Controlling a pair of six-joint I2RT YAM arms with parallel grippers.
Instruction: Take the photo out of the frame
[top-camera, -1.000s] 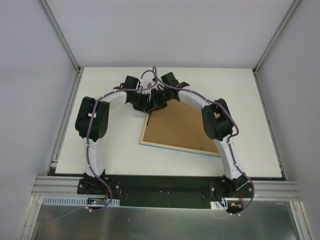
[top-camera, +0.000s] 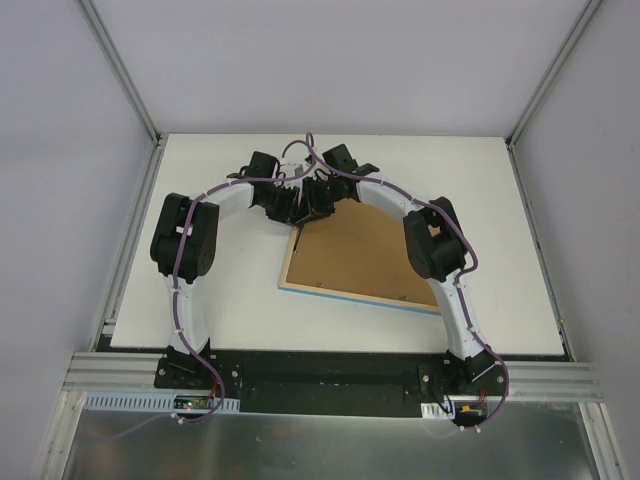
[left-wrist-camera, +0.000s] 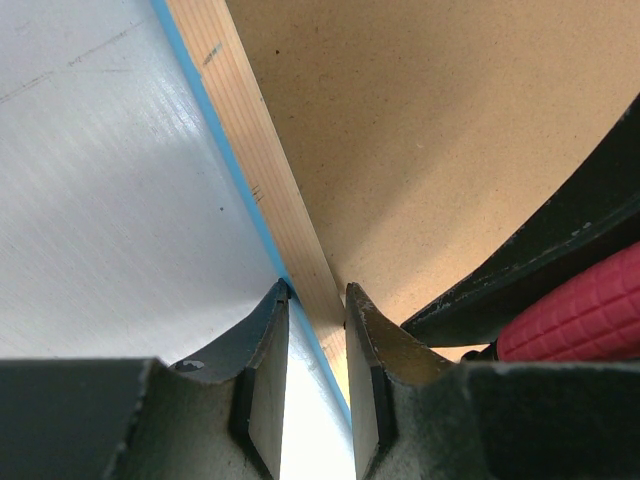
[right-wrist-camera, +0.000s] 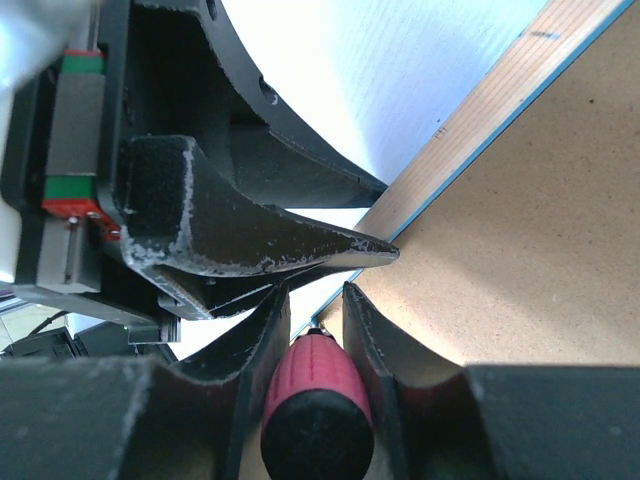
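Observation:
The picture frame (top-camera: 360, 255) lies face down on the white table, brown backing up, with a pale wood rim edged in blue. In the left wrist view my left gripper has its fingertips around the wooden rim (left-wrist-camera: 258, 170), part open. My right gripper is shut on a tool with a red and black handle (right-wrist-camera: 316, 410), its tip at the inner edge of the rim, where the backing (right-wrist-camera: 520, 250) meets it. Both grippers meet at the frame's upper left side, partly hiding each other.
The white table (top-camera: 200, 310) is bare around the frame. The two arms crowd close together over its upper left part; free room lies at the left and right edges.

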